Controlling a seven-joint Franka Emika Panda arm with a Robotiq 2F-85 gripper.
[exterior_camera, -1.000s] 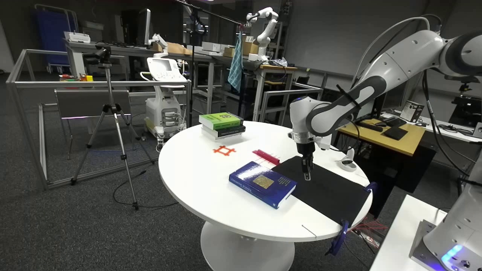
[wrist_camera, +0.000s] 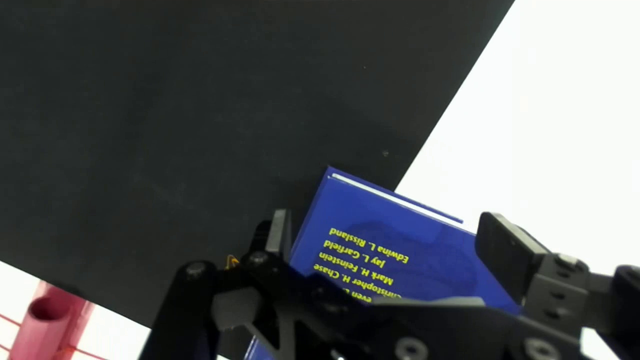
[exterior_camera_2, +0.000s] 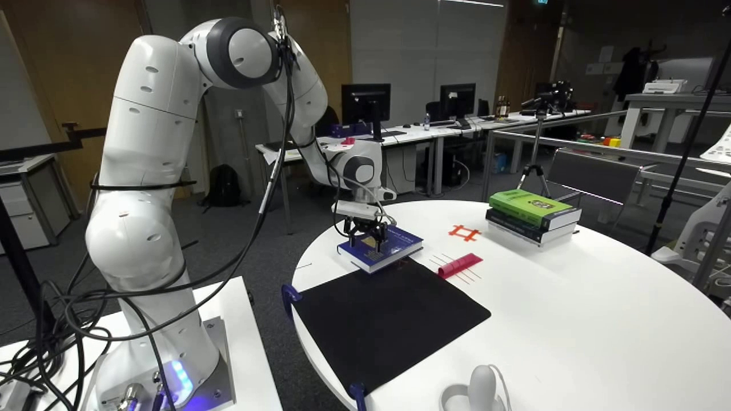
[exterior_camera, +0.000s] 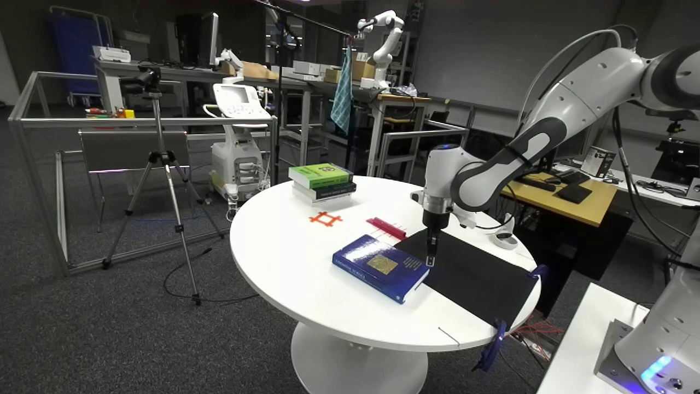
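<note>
A thick blue book (exterior_camera: 380, 266) lies flat on the white table, its one end reaching the edge of the black mat (exterior_camera: 482, 279). My gripper (exterior_camera: 430, 260) points down at the book's mat-side end. In the wrist view the two fingers (wrist_camera: 501, 246) stand wide apart, and the end of the blue book (wrist_camera: 384, 222) with its yellow author names shows between them. The gripper (exterior_camera_2: 367, 241) is open. Whether a fingertip touches the book cannot be told. The lower part of the cover is hidden behind the gripper body.
A red holder (exterior_camera: 387, 227) lies beside the book, with orange tape marks (exterior_camera: 326, 219) beyond it. Stacked books (exterior_camera_2: 533, 216) with a green one on top stand farther off. Blue clamps (exterior_camera: 496, 345) grip the mat at the table's edge. A white controller (exterior_camera_2: 481, 390) stands near the mat.
My gripper has moved from above the black mat toward the blue book and now stands at its end. The book has not moved.
</note>
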